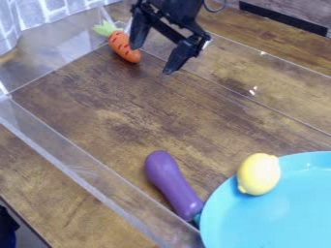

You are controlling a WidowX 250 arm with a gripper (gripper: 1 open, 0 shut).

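My black gripper (157,46) hangs open over the back of the wooden table, its fingers spread, with nothing seen between them. An orange toy carrot (124,46) with a pale green top lies just left of it, near the back left. A purple eggplant (173,182) lies at the front, beside a light blue plate (272,225). A yellow lemon (258,174) rests on that plate near its left side.
A clear plastic wall (65,165) runs along the table's left edge. The middle of the wooden table (155,111) is bare, as is the right part behind the plate.
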